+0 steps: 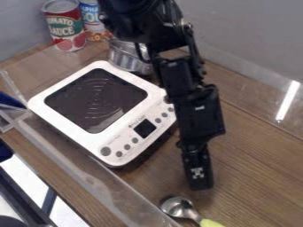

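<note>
My black gripper (198,177) points down at the wooden counter, right of the white induction cooktop (101,111), and is shut, with nothing visible between its fingers. Just below it, near the front of the counter, lies a metal spoon (179,208) with a yellow-green handle. A metal pot (126,58) stands behind the cooktop, partly hidden by my arm.
A tomato sauce can (64,27) and another can (92,14) stand at the back left. The wooden counter (254,168) is clear to the right. A transparent edge strip runs along the front left.
</note>
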